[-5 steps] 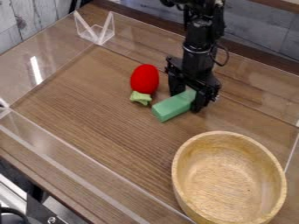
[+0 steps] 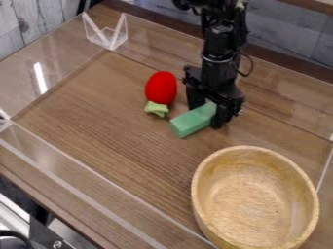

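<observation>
My black gripper (image 2: 211, 97) reaches down from the top centre to the table, over the upper right end of a green block (image 2: 194, 123), partly covering it. Whether its fingers grip the block or are apart is unclear. A red rounded object (image 2: 160, 87) lies to the left, with a small light green star-like piece (image 2: 156, 110) just below it.
A large tan bowl (image 2: 254, 209) fills the lower right. A clear plastic object (image 2: 104, 29) stands at the back left. The wooden table (image 2: 78, 146) is otherwise clear at the left and far right.
The green block has shifted very slightly, and the gripper over it is almost in the same place.
</observation>
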